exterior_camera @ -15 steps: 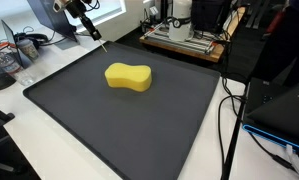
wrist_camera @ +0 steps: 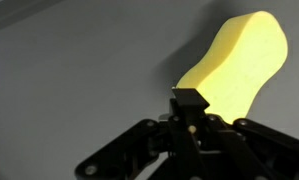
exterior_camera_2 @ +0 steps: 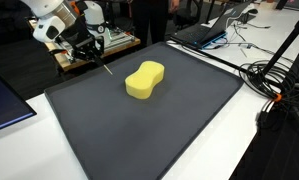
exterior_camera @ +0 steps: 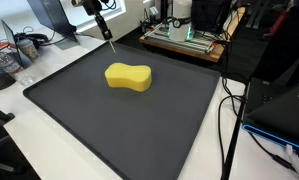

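A yellow sponge (exterior_camera: 128, 77), narrowed at its middle, lies on the dark grey mat. It fills the upper right of the wrist view, where the yellow sponge (wrist_camera: 244, 65) is partly covered by my black gripper. My gripper (exterior_camera_2: 95, 50) is shut on a thin pale stick (exterior_camera_2: 107, 69), which slants down from the fingers over the mat's far part. The stick (exterior_camera: 112, 46) stands apart from the sponge, behind it in exterior view 1. Whether its lower end touches the mat I cannot tell.
The dark mat (exterior_camera: 99, 125) is bare in front of the sponge. A wooden tray (exterior_camera: 194, 42) with items stands beyond the mat's far edge. Black cables (exterior_camera: 227, 105) run along one side.
Over the last second my gripper and the stick have shifted a little to the right in exterior view 1. The sponge has stayed in place.
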